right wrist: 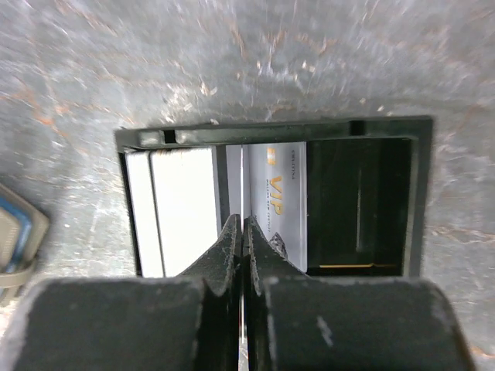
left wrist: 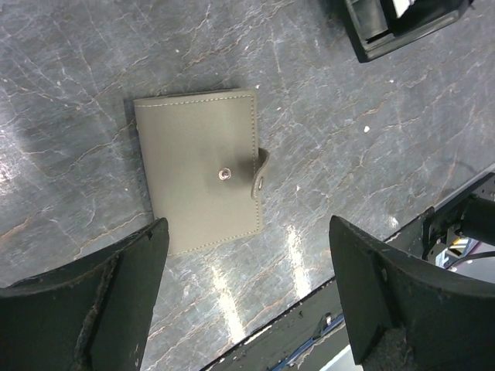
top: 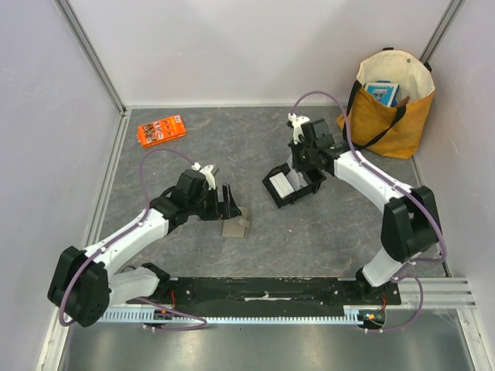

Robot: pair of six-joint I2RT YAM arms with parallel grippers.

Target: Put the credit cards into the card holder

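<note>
A black box (right wrist: 418,193) holding white and silver cards sits right of centre in the top view. A silver VIP card (right wrist: 281,201) shows in the right wrist view. My right gripper is above the box, shut, with a thin upright edge between or just beyond its fingertips; I cannot tell if it is gripped. The grey-beige card holder (left wrist: 197,166) with a snap flap lies on the table below my left gripper, which is open and empty.
An orange package (top: 161,130) lies at back left. A yellow bag (top: 394,116) stands at back right. The table's centre-back and front right are clear.
</note>
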